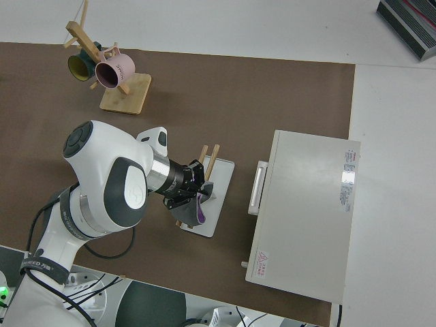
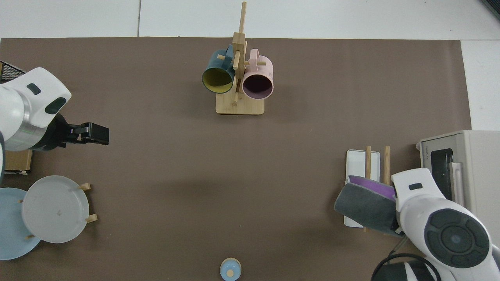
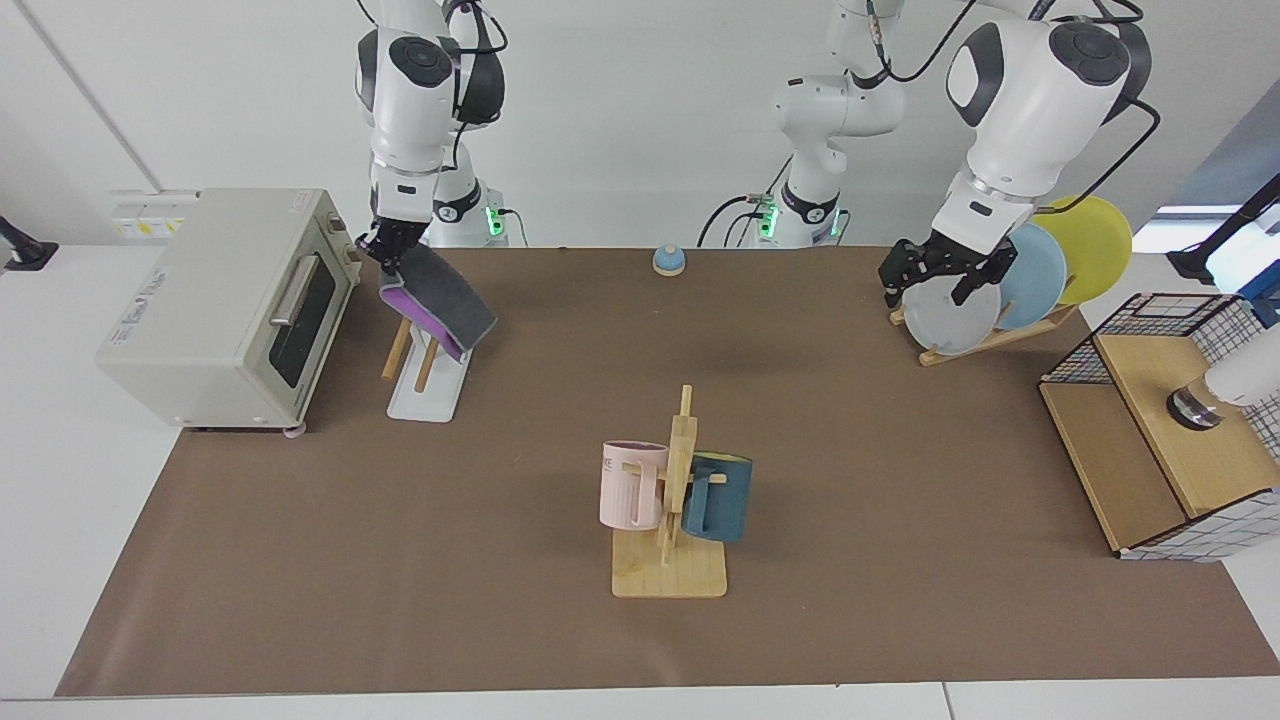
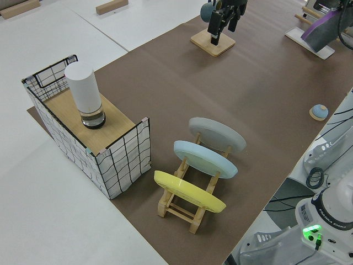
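A grey cloth [image 2: 363,208] with a purple layer lies over a small rack of wooden bars [image 2: 387,159] on a white base [image 2: 354,161]. My right gripper [image 1: 194,197] is at the cloth; the cloth hangs from it in the left view, and its fingertips are hard to make out. My left gripper [image 2: 93,133] hovers near the plate rack's white plate [image 2: 55,208]; whether it is open or shut is unclear.
A white oven [image 1: 300,211] stands beside the cloth rack. A mug tree [image 2: 239,105] holds two mugs at the back. A wire basket [image 4: 121,165] sits beside the plates. The table middle is clear.
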